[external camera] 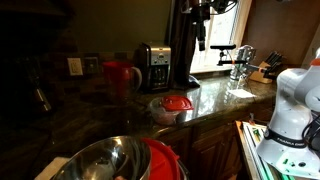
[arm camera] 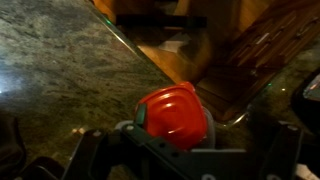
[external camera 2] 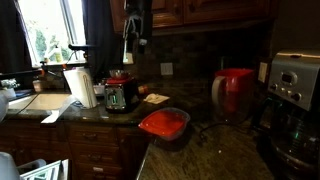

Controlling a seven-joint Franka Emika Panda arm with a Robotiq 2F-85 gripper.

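Note:
A clear bowl or container [external camera: 160, 115] stands on the dark counter, with a red lid-like piece [external camera: 178, 103] at its right side. From above, in the wrist view, the same red piece [arm camera: 176, 116] lies below my gripper, whose dark fingers sit apart on either side of the frame's bottom. High over the counter, well clear of the bowl, my gripper [external camera: 202, 40] points down in exterior view 1. Nothing shows between the fingers. In exterior view 2 the red piece [external camera 2: 163, 123] covers much of the bowl's near side.
A red pitcher [external camera: 120, 76] and a coffee maker [external camera: 155, 66] stand along the back wall. Nearer the camera is a large metal bowl [external camera: 105, 160]. A blender-like appliance [external camera 2: 121, 92] and a paper towel roll [external camera 2: 82, 87] stand beyond the bowl. Bare counter [external camera 2: 205, 158] lies in front.

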